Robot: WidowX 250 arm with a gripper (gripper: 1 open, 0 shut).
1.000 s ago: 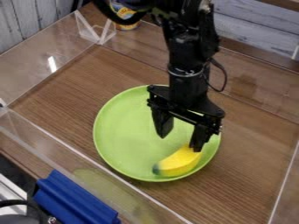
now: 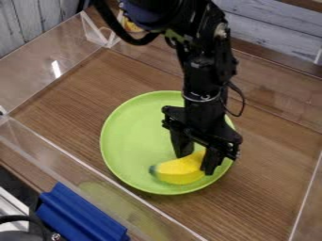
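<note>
My black gripper (image 2: 201, 141) hangs from the arm over a green plate (image 2: 132, 136). Its fingers are low at the right part of the plate, over and around a yellow banana-like object (image 2: 172, 171) lying on the plate. The fingers look apart; whether they touch the yellow object is hard to tell.
Wooden tabletop (image 2: 75, 104) with clear room left and right of the plate. Clear panels edge the table. A blue ribbed object (image 2: 78, 212) sits outside at the lower left. A white slatted wall stands behind.
The gripper has moved slightly down toward the yellow object. The yellow object now lies a little further left, with its left end turned up.
</note>
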